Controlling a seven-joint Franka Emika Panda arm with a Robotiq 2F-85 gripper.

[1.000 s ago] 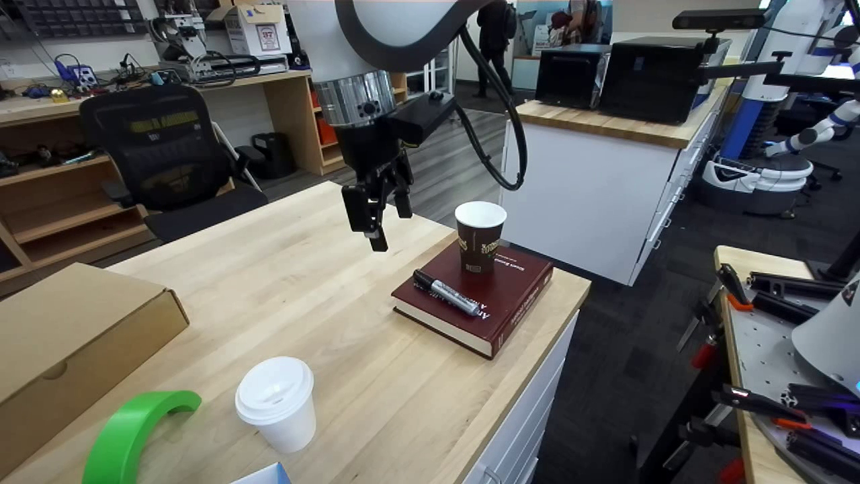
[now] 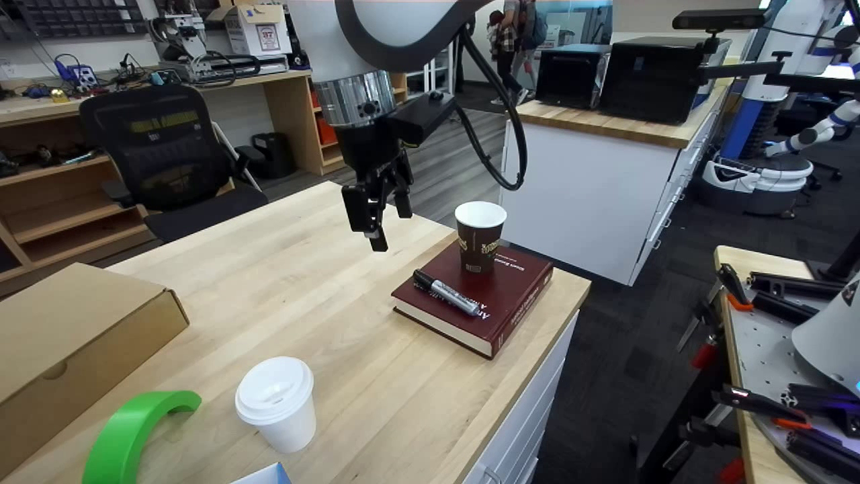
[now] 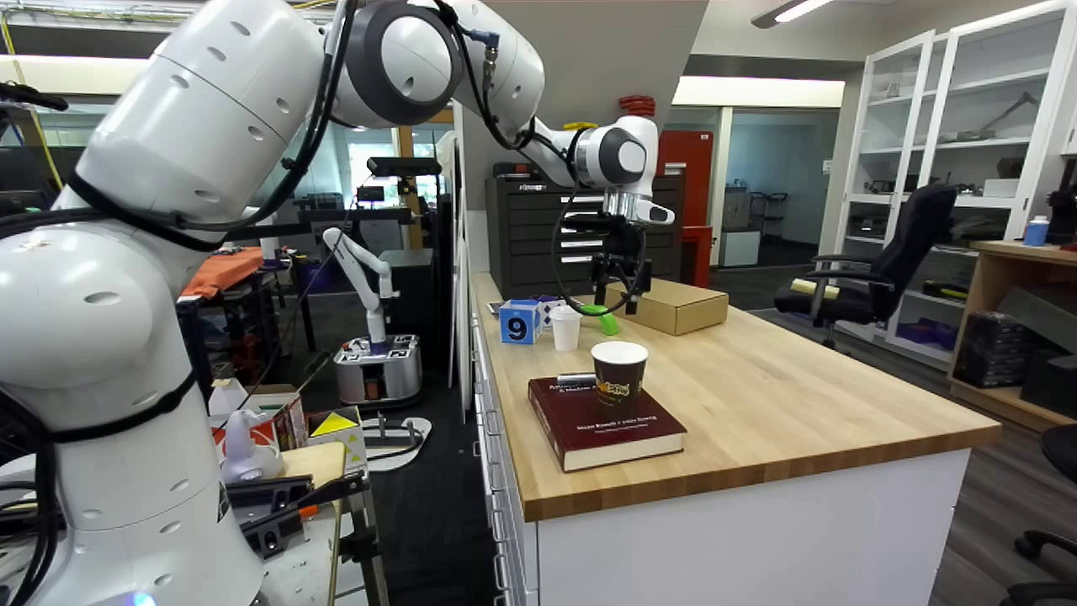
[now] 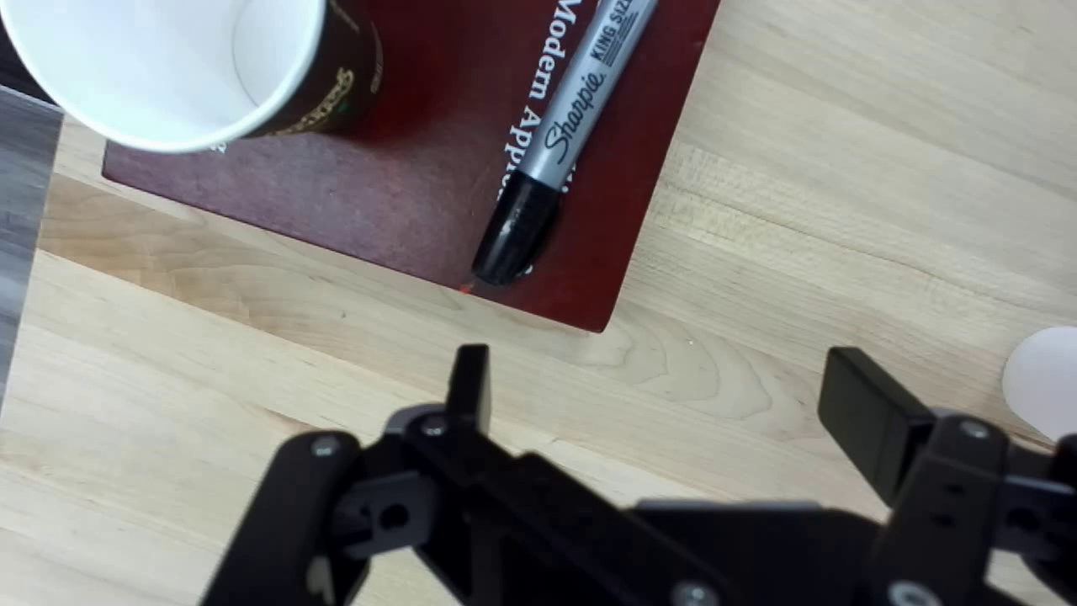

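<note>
My gripper is open above the bare wood, its fingers wide apart with nothing between them. Ahead of it in the wrist view lies a dark red book (image 4: pixel 424 217). On the book rests a silver Sharpie marker (image 4: pixel 580 106) with a black cap pointing toward the gripper. A brown paper cup (image 2: pixel 480 246) with a white, empty inside stands upright on the book beside the marker. In exterior view 1 the gripper (image 2: pixel 377 226) hangs over the table, left of the book and higher than it.
A white lidded cup (image 2: pixel 278 403) stands toward the near side, with a green arch (image 2: pixel 133 435) and a cardboard box (image 2: pixel 80 347) to its left. A blue block marked 9 (image 3: pixel 520 321) sits near the table's edge. The table's middle is clear.
The arm, gripper and table objects stand where they were. Only people in the far background have moved.
</note>
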